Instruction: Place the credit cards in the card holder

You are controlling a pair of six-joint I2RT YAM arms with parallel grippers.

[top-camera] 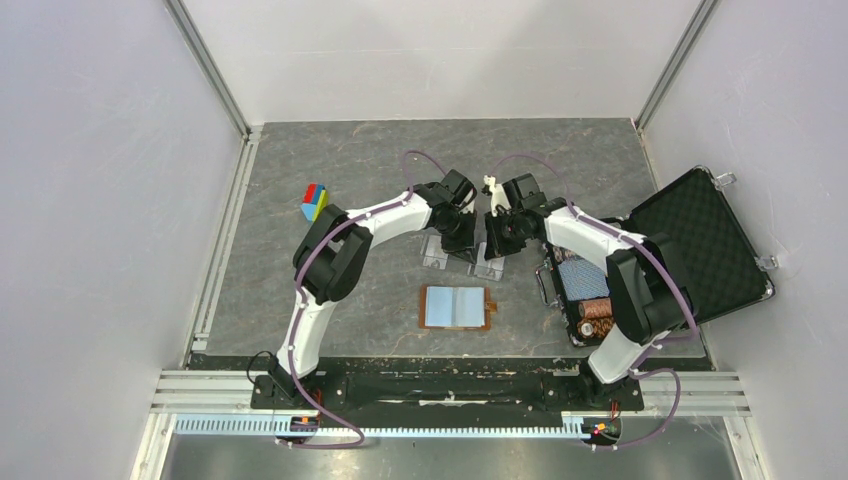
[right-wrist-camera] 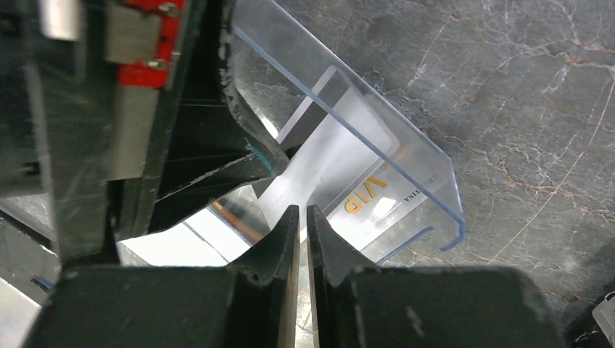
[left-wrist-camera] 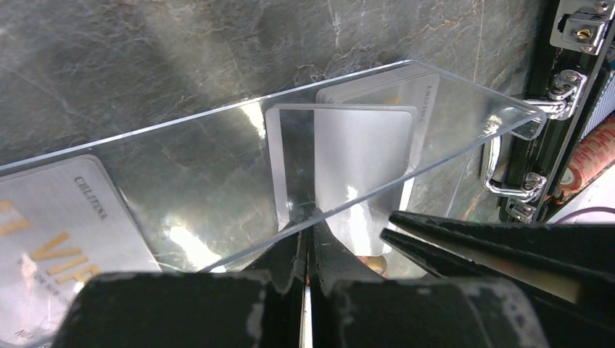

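Observation:
A clear tray (top-camera: 461,262) lies mid-table, with white cards at both ends. In the left wrist view a card (left-wrist-camera: 355,156) rests slanted over a stack of cards (left-wrist-camera: 417,94) in the tray's right end. At that card's edge is my left gripper, fingers together; whether card lies between them is hidden. My right gripper has a narrow gap between its fingertips, close to the card's lower edge. Nearer the robot lies an open brown folder (top-camera: 423,307) with pale blue pages, seemingly the card holder; its pages look empty from above.
An open black case (top-camera: 572,312) with patterned items stands at the right, its lid (top-camera: 705,245) leaning back. Coloured blocks (top-camera: 314,201) sit at the left. The two grippers are very close together. Bare table surrounds the folder on its left side.

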